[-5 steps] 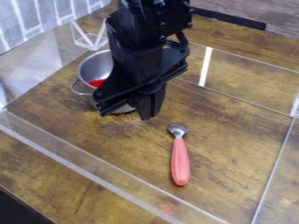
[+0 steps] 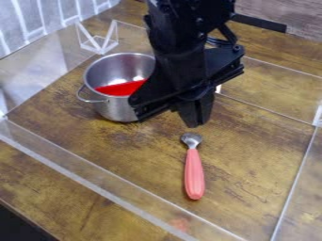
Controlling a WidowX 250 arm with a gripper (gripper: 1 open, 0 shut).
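Observation:
A dark gripper point(image 2: 170, 104) hangs over the middle of the wooden table, its lower tips just right of a steel pot point(image 2: 98, 102) with a red object point(image 2: 120, 88) inside. Below and right of the gripper lies a spoon with a pink handle point(image 2: 194, 174), its metal end pointing up toward the gripper. The arm hides what is behind it, and how far the fingers stand apart is unclear.
A clear plastic piece point(image 2: 98, 42) stands at the back left, near a white railing. The table point(image 2: 75, 188) is clear at the front and on the right.
The gripper has shifted right over the last second, uncovering more of the pot. The spoon and pot have not moved.

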